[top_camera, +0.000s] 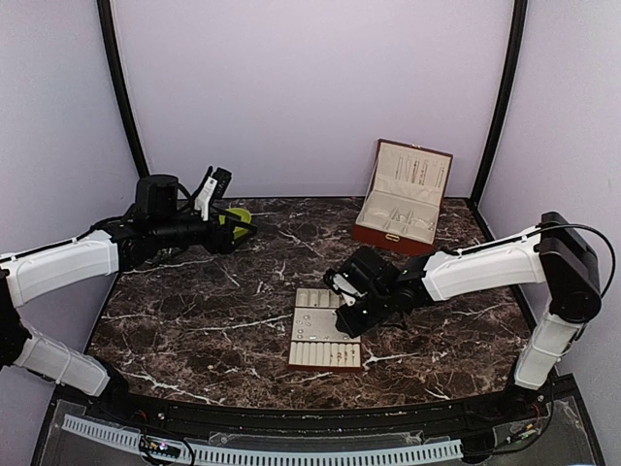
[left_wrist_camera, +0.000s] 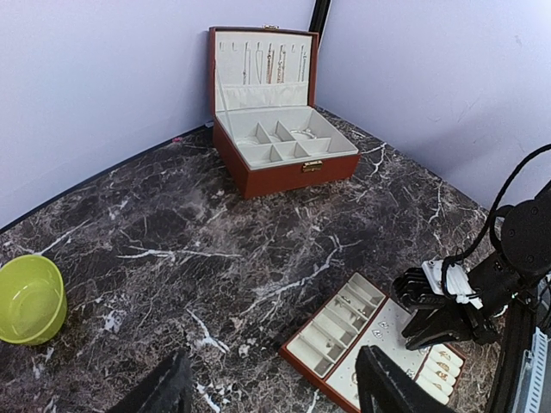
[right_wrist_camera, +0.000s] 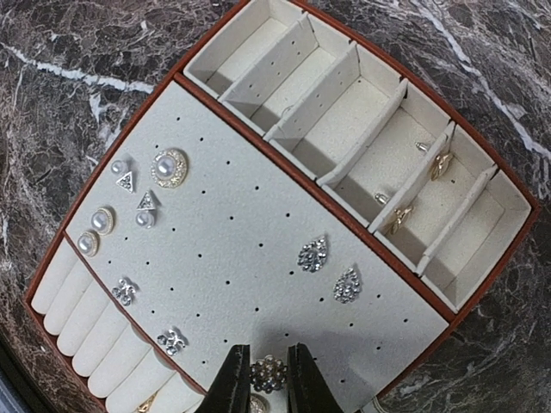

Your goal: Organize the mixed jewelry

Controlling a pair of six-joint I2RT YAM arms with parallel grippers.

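Observation:
In the right wrist view my right gripper is shut on a sparkling silver earring, held over the jewelry tray's pale perforated panel. Pearl earrings, small silver flower studs and two teardrop earrings sit on that panel. Gold and silver pieces lie in the compartments along one side; padded ring slots run along the other. Something round and glittering shows just below the held earring, partly hidden. My left gripper stands open near the green bowl, empty.
An open red-brown jewelry box stands at the back right, with necklaces hanging in its lid and a few pieces in its compartments. Bare marble table lies left of the tray.

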